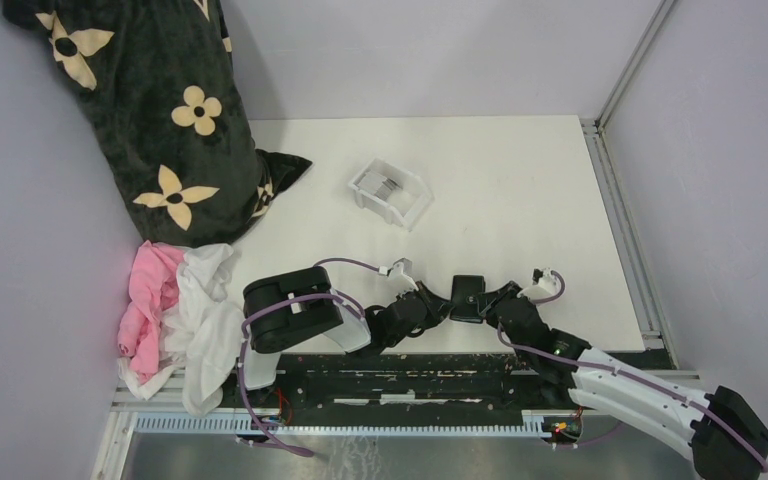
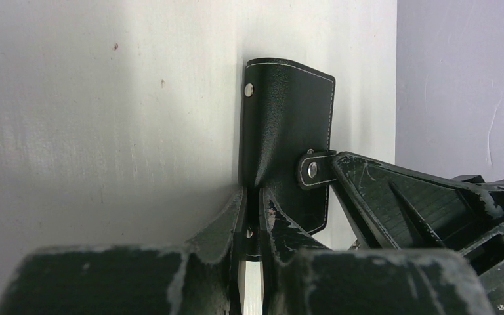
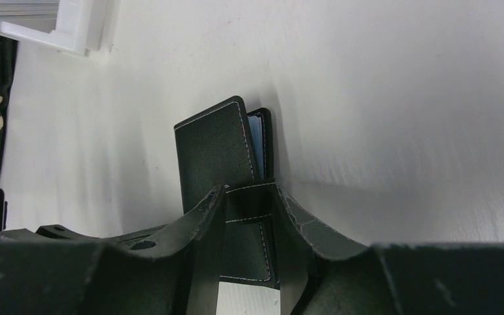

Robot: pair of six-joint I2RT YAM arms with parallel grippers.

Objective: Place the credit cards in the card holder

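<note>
The black card holder (image 1: pixel 468 290) lies folded at the table's front, between my two grippers. My left gripper is shut on its rounded spine edge, by the lower corner. At the opposite side, the fingers of my right gripper stand apart around the snap strap (image 3: pixel 252 201) and the cover edges. The strap's snap end (image 2: pixel 312 169) lies over the cover, close to a right finger. A bluish inner sleeve or card edge (image 3: pixel 257 136) shows between the covers; I cannot tell which. Several pale cards (image 1: pixel 376 184) stand in the white box.
The white box (image 1: pixel 415 202) sits further back, left of the holder. A dark patterned cushion (image 1: pixel 175 150) and pink and white cloths (image 1: pixel 196 320) fill the left side. The table's back and right are clear.
</note>
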